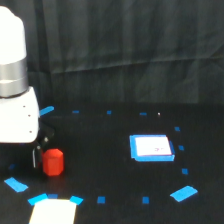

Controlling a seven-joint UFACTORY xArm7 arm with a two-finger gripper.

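Note:
My gripper (39, 154) is at the left of the camera view, below the white arm's housing (14, 119), with its dark fingers low by a red object (54, 162) on the black table. Whether the fingers touch or hold the red object, or are open or shut, is unclear.
A white card with a blue border (152, 146) lies at the centre right, and a pale square with a blue border (52, 212) at the bottom left. Blue tape marks dot the table. The middle is clear; a black curtain hangs behind.

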